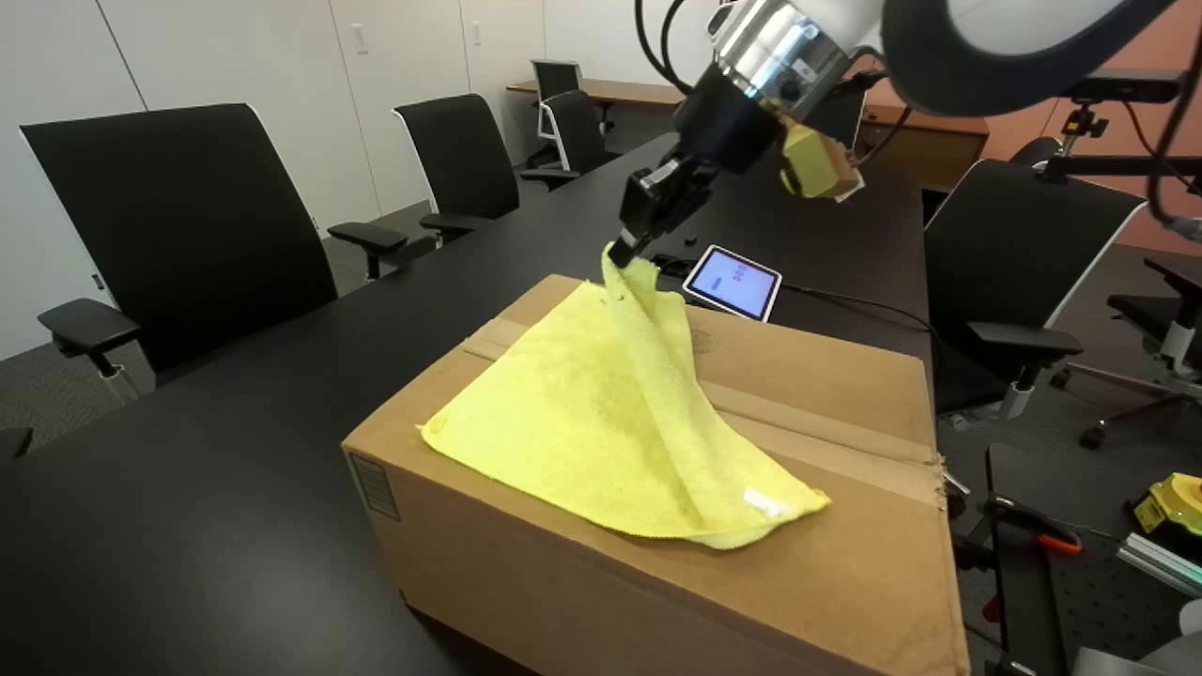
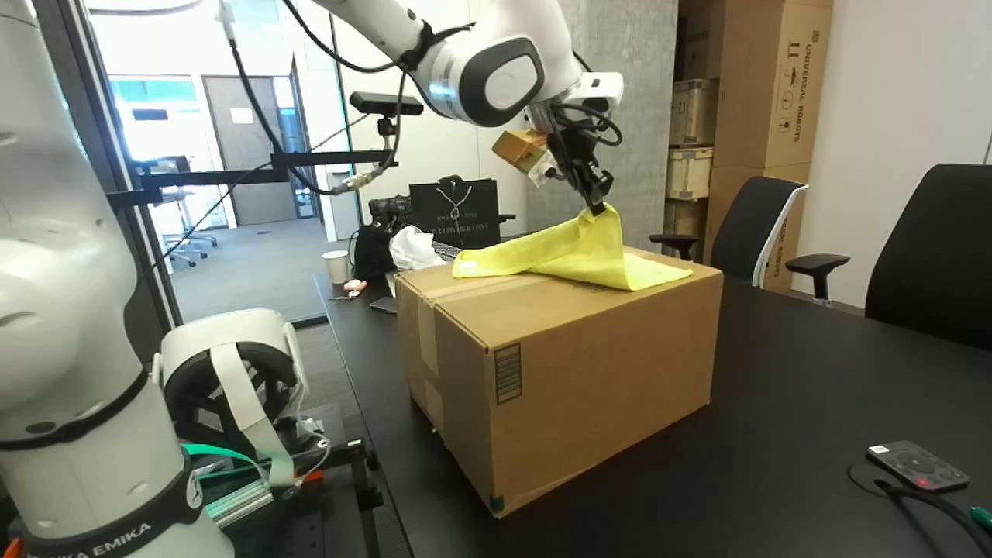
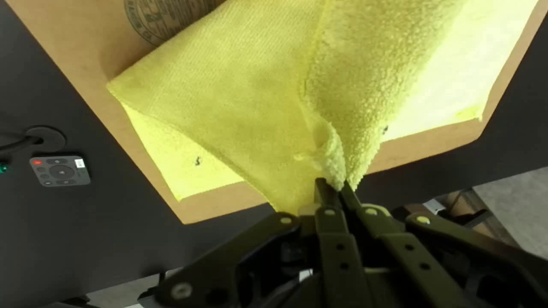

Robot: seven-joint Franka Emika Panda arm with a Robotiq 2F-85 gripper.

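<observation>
A yellow cloth (image 1: 552,417) lies partly on top of the cardboard box (image 1: 862,451), with one part lifted and folded over the rest. My gripper (image 1: 623,250) is shut on the lifted edge, a little above the far side of the box. In exterior view 2 the cloth (image 2: 600,246) rises to a peak under the gripper (image 2: 595,206). The wrist view shows the cloth (image 3: 246,102) pinched in the fingertips, its fluffy fold running away from them. A white label (image 1: 768,501) shows near the cloth's front right corner.
Behind the box a tablet (image 1: 734,282) stands on the dark table (image 1: 225,473). A grey remote (image 2: 918,465) rests on the table in exterior view 2. Part of the box's top to the right is bare.
</observation>
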